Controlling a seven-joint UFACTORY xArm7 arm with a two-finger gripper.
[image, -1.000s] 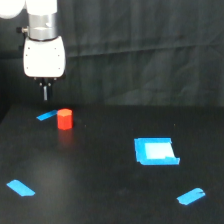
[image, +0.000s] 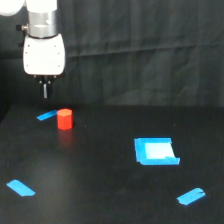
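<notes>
Near the left of the dark table stands a small red block (image: 65, 119). Above it and slightly to its left hangs my gripper (image: 45, 90), pointing down and apart from the block. The gripper's tip is small and dark against the black backdrop, so whether it is open or shut does not show. A square outlined in blue with a white middle (image: 157, 151) lies flat to the right.
Blue tape pieces mark the table: one behind the red block (image: 47, 115), one at the front left (image: 20, 188), one at the front right (image: 190, 196). The middle of the table is clear. A black curtain (image: 140, 50) closes off the back.
The arm and gripper have gone up very slightly. The red block and the blue-edged square are where they were.
</notes>
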